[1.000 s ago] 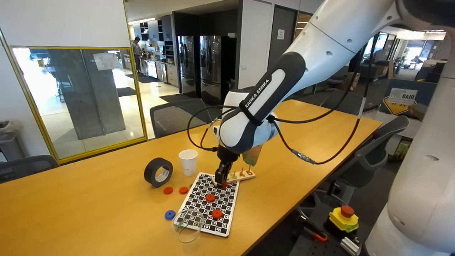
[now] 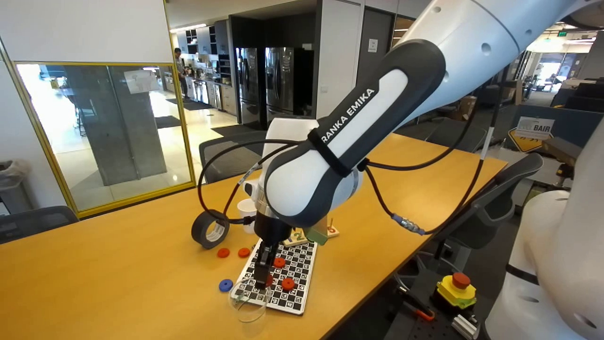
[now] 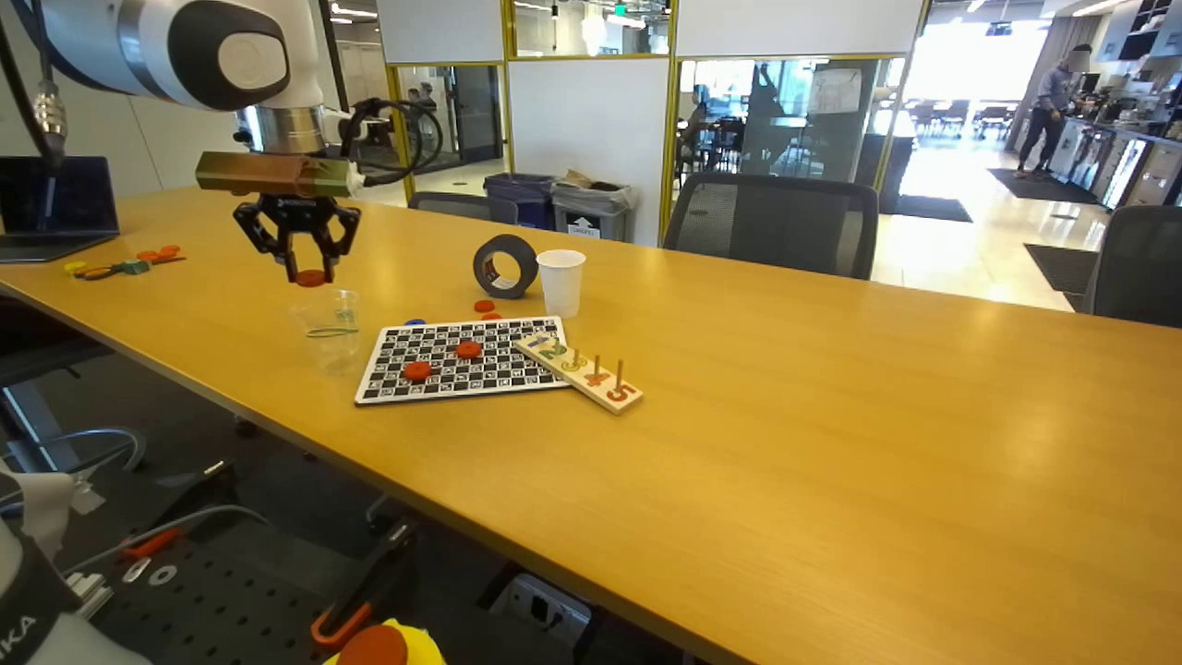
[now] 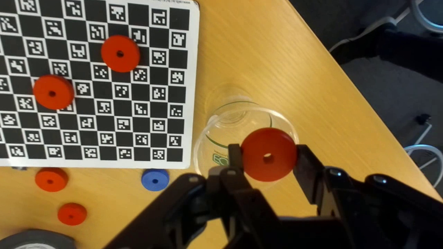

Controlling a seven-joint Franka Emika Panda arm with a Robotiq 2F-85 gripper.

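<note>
My gripper is shut on a red disc (image 4: 268,170) with a small centre hole, one finger pad at each side. The disc hangs above the rim of a clear plastic cup (image 3: 333,344), overlapping the cup's opening in the wrist view. Nothing shows inside the cup. Two other red discs (image 4: 120,54) lie on the black-and-white patterned board (image 4: 192,103) beside the cup. Off the board, on the table, are two more red discs (image 4: 51,179) and a blue disc (image 4: 155,180).
A numbered wooden peg board (image 3: 604,388) overlaps the patterned board's far end. Behind stand a white cup (image 3: 561,286) and a roll of black tape (image 2: 210,229). The table edge (image 4: 349,79) runs close by the clear cup. Much of the table (image 3: 886,443) is bare.
The gripper has moved from the peg board's end of the patterned board to over the clear cup, carrying the red disc. Discs on the table and board have stayed put.
</note>
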